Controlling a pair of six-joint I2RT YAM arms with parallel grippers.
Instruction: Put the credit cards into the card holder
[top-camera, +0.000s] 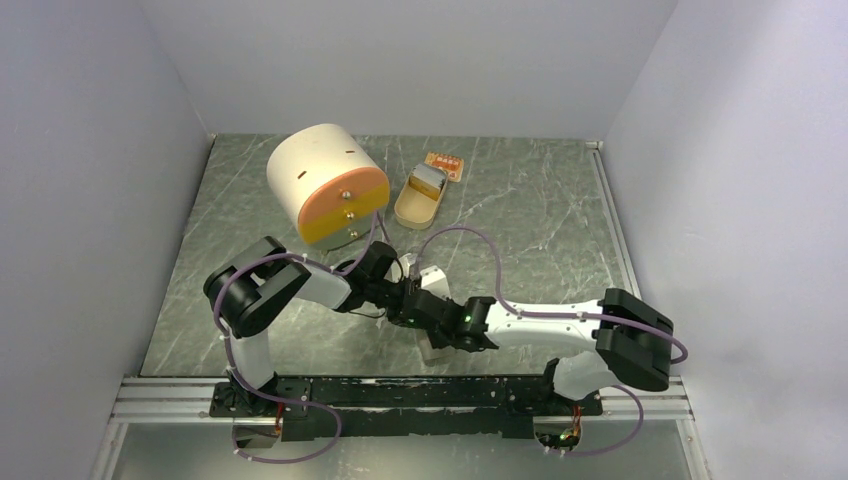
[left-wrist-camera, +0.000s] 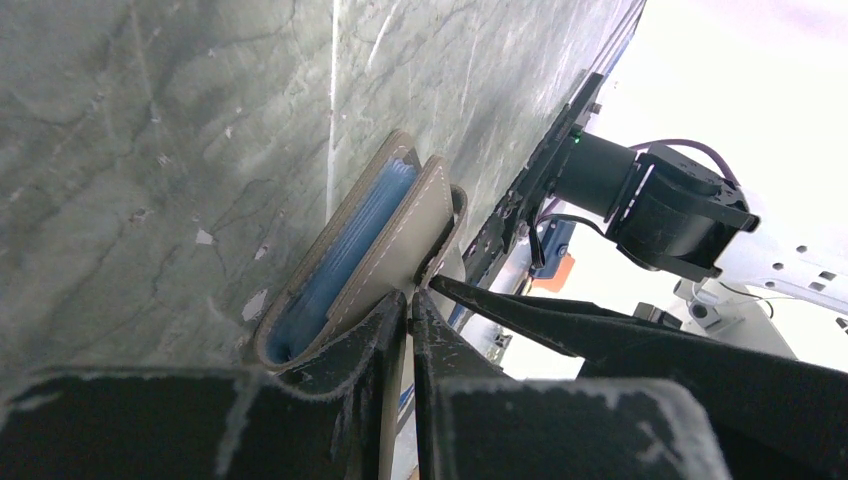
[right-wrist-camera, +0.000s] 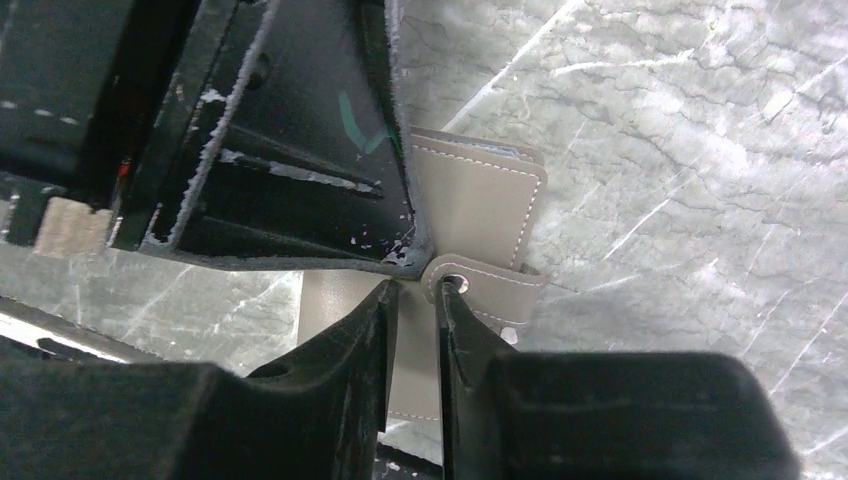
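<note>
A taupe card holder (left-wrist-camera: 395, 260) with white stitching lies on the marble table, blue clear sleeves showing inside. In the right wrist view its snap strap (right-wrist-camera: 495, 290) crosses it. My left gripper is at the holder, fingertips close together; whether anything is between them is unclear. My right gripper hangs over the holder by the strap, its fingertips a little apart. In the top view both grippers meet over the holder (top-camera: 433, 352), largely hiding it. I cannot make out any credit card clearly.
A cylindrical cabinet (top-camera: 310, 170) with coloured drawers stands at the back left. Beside it are a beige container (top-camera: 415, 208) and an orange card-like item (top-camera: 451, 160). The table's right and back right are clear.
</note>
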